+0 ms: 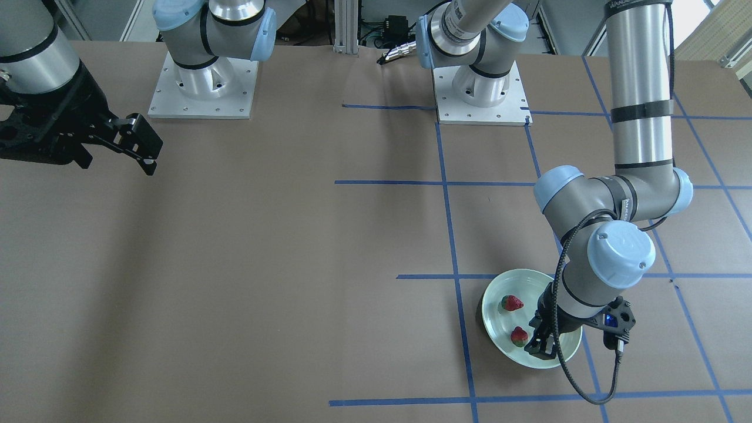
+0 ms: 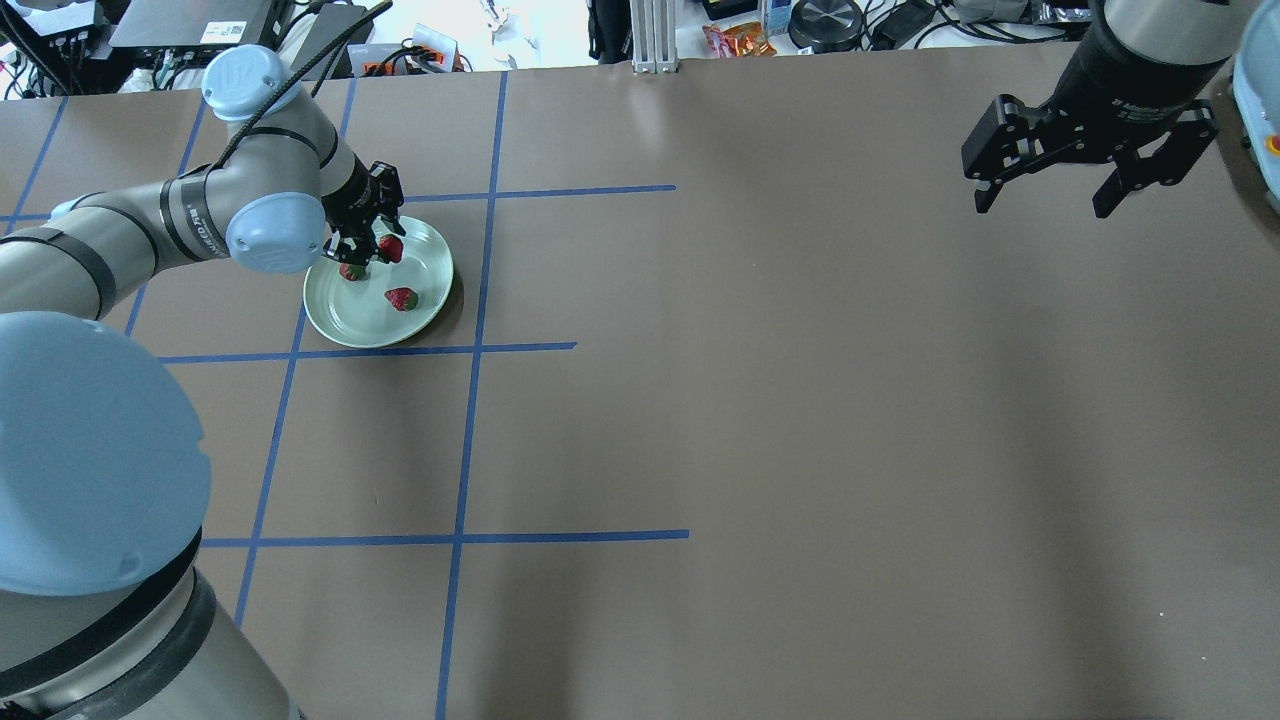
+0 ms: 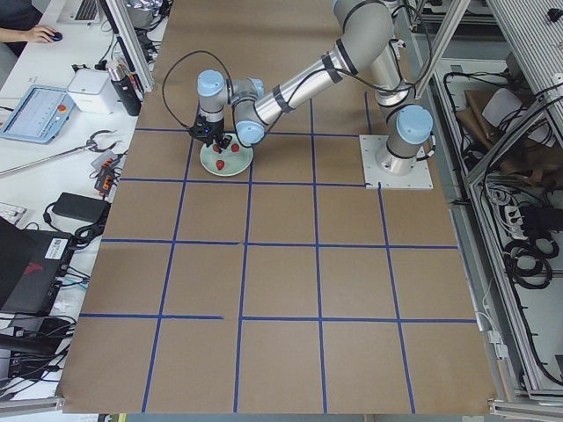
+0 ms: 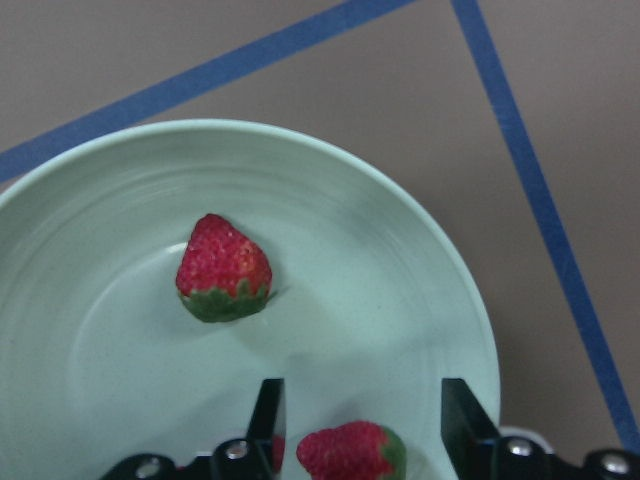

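Observation:
A pale green plate [image 1: 507, 331] holds strawberries. In the left wrist view one strawberry [image 4: 222, 268] lies toward the upper left, and another [image 4: 352, 450] lies between the fingertips of my gripper, which are apart with a gap around it. A bit of red shows behind the left finger. In the top view red strawberries [image 2: 401, 298] show on the plate, one close beside the gripper [image 2: 372, 240]. The gripper is low over the plate and stands open. In the front view a strawberry [image 1: 518, 336] shows just beside its fingers.
The taped table [image 1: 282, 247] is largely clear. A second black gripper [image 2: 1086, 156] hangs at the table's side, away from the plate. Other arm bases stand at the back in the front view. Laptops, cables and tools crowd a side bench in the left view.

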